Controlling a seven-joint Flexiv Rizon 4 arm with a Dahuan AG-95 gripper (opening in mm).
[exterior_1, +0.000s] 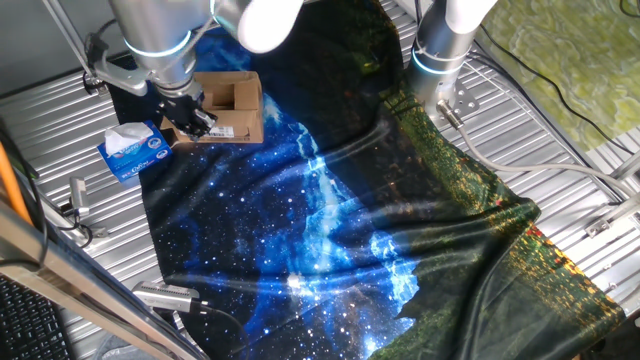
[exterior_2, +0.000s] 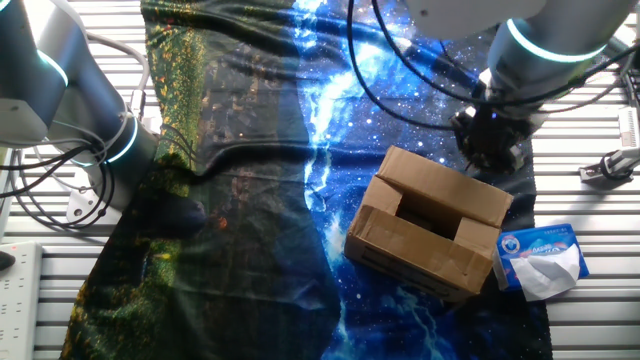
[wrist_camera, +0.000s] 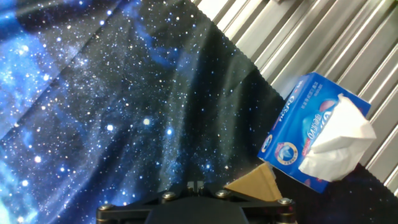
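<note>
An open cardboard box (exterior_1: 244, 122) stands on the dark, star-patterned cloth. Exterior view 2 shows its folded flaps (exterior_2: 445, 185) and a shadowed inside, whose contents I cannot make out. My gripper (exterior_1: 206, 126) hangs at the box's left side in exterior view 1, overlapping its edge there. From the opposite side, the gripper (exterior_2: 512, 160) appears just beyond the box's far corner. Along the bottom of the wrist view the fingertips (wrist_camera: 191, 185) sit close together, shut, with nothing visible between them. Only a corner of the box (wrist_camera: 256, 183) shows there.
A blue tissue box (wrist_camera: 297, 127) with a white tissue sticking out stands beside the cardboard box, at the cloth's edge. My own arm's base (exterior_1: 436, 75) rises at the back right. The wrinkled cloth (exterior_1: 300, 250) in front is largely clear.
</note>
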